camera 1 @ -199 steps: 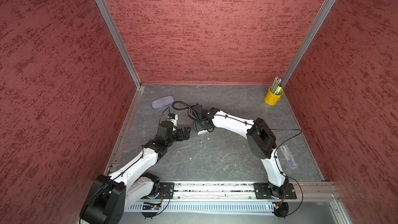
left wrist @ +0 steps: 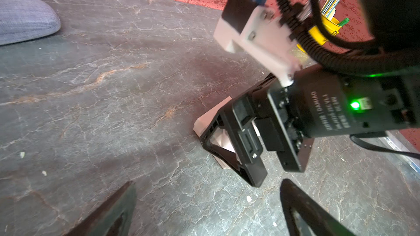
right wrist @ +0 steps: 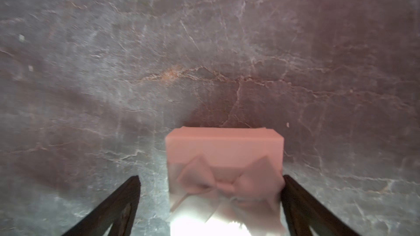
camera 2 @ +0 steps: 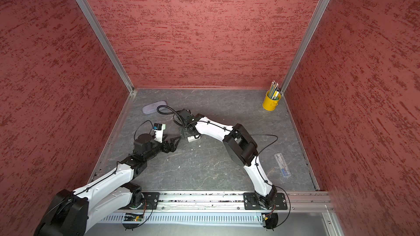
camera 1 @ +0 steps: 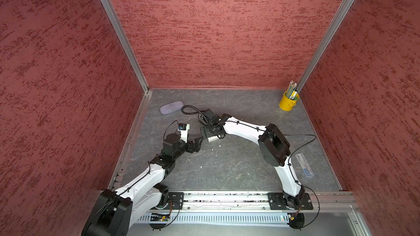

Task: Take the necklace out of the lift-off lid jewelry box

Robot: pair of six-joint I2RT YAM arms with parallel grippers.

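Observation:
The pale pink jewelry box [right wrist: 225,148], lid bow facing up, lies on the grey table and is mostly hidden by my right arm in the top views. My right gripper [camera 1: 209,133] is directly over it, open, with fingertips either side of the box in the right wrist view. My left gripper is just to the left and nearer the front, open with only bare table between its fingers. No necklace is visible.
A grey-lavender pouch [camera 1: 171,107] lies at back left, a yellow pail of sticks [camera 1: 287,102] at back right, and a clear plastic item [camera 1: 305,165] at right. The front middle is fairly clear, apart from both arms at its sides.
My left arm has moved slightly toward the front, its wrist lower in the top left view. My right arm has shifted very slightly leftward over the box.

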